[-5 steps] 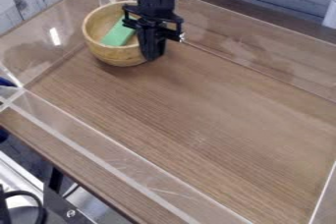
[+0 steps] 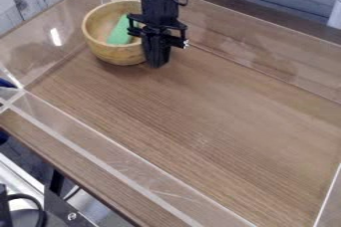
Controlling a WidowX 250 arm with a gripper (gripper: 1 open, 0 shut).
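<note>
A light wooden bowl [image 2: 104, 48] sits at the back left of the wooden table, with a green item [image 2: 120, 32] inside it. My black gripper [image 2: 156, 47] hangs at the bowl's right side, partly in front of it, its tips low near the table. It looks shut, with nothing visible between its fingers; the tips are small and dark.
The right half and front of the table are bare. A pale wall runs along the back edge. Dark cables lie beyond the table's lower left corner.
My gripper has shifted slightly right and down. The bowl and the green item appear about where they were, with the bowl perhaps nudged slightly.
</note>
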